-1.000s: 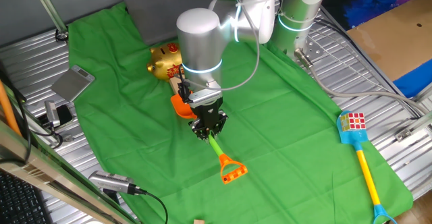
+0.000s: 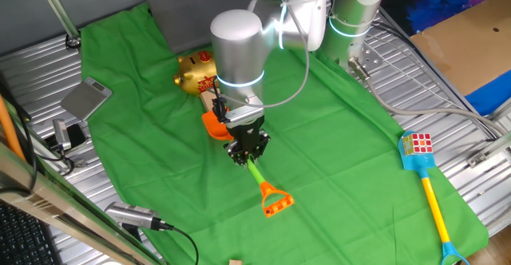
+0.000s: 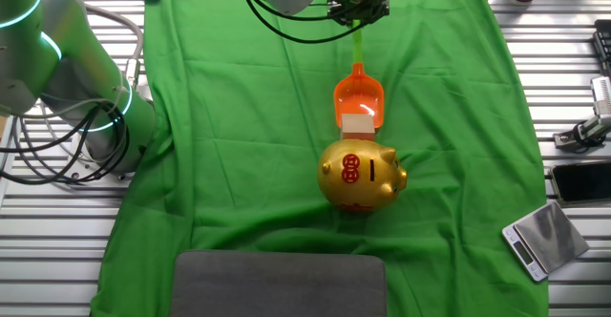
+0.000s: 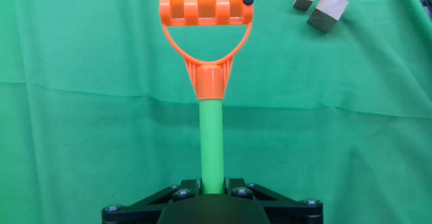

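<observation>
My gripper (image 2: 247, 148) points down over the green cloth, shut on the green shaft (image 4: 212, 146) of a toy shovel. Beyond the fingers, the shovel's orange D-shaped handle (image 4: 206, 11) shows whole in the wrist view. On the other side, its orange scoop (image 3: 360, 95) faces a golden piggy bank (image 3: 358, 176). A pale wooden block (image 3: 358, 126) sits between scoop and bank, overlapping the scoop's front edge in exterior view 2. Whether the block rests on the scoop or against it, I cannot tell.
Two small wooden blocks (image 4: 328, 11) lie beyond the handle. A blue-and-yellow shovel (image 2: 433, 205) with a colored cube (image 2: 417, 144) on its blade is at the right. A grey scale (image 3: 545, 240) and dark flat panel (image 3: 279, 284) lie near the edges. Open cloth surrounds the shovel.
The arm and the shovel's handle have shifted very slightly right in exterior view 1. The grip on the shaft looks the same.
</observation>
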